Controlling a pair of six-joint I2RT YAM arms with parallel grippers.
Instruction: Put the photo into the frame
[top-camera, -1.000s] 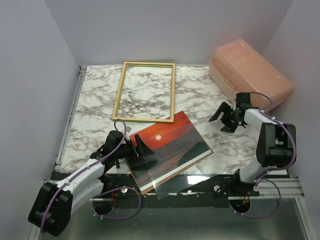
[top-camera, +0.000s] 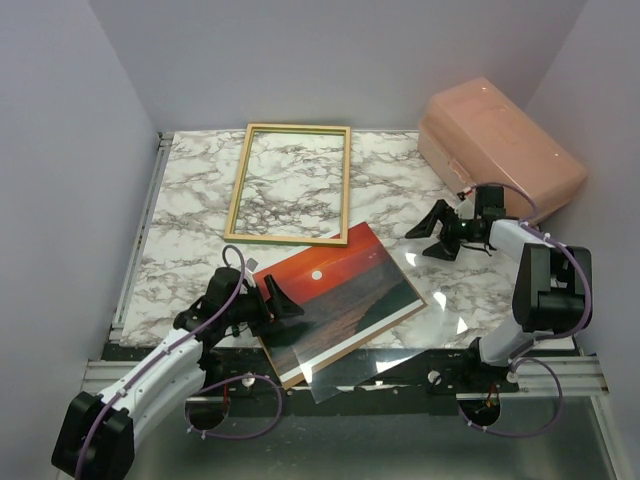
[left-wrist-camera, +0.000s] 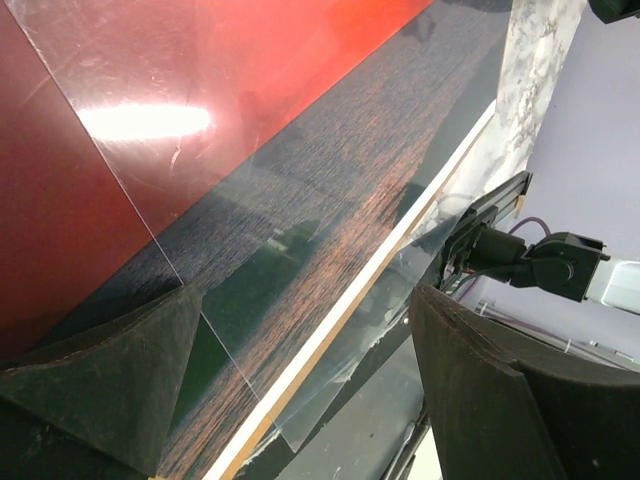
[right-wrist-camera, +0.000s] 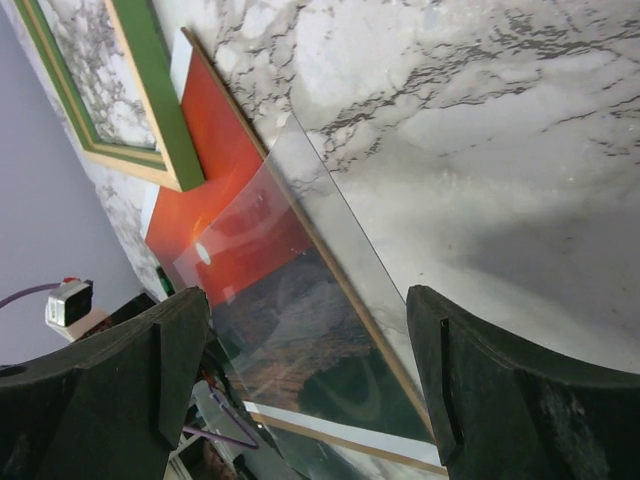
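The photo (top-camera: 340, 290), a sunset print on a board with a white border, lies tilted on the table, its upper corner by the lower bar of the wooden frame (top-camera: 348, 185). A clear sheet (right-wrist-camera: 345, 240) lies over part of the photo and sticks out past its edges; its outline is faint from the top. Over the photo's left side, my left gripper (top-camera: 285, 296) stands open, and the sheet's edge and corner show between its fingers in the left wrist view. My right gripper (top-camera: 418, 244) is open too, just right of the photo, facing the sheet's edge.
A large pink box (top-camera: 500, 150) occupies the back right corner. Marble table (top-camera: 190, 190) is bare left of the frame and between frame and box. At the front, the sheet overhangs the dark table edge (top-camera: 400, 370).
My right gripper has moved a little left, toward the photo. The clear sheet's lower corner has shifted slightly toward the front, and the left arm moved slightly. Photo and frame have stayed put.
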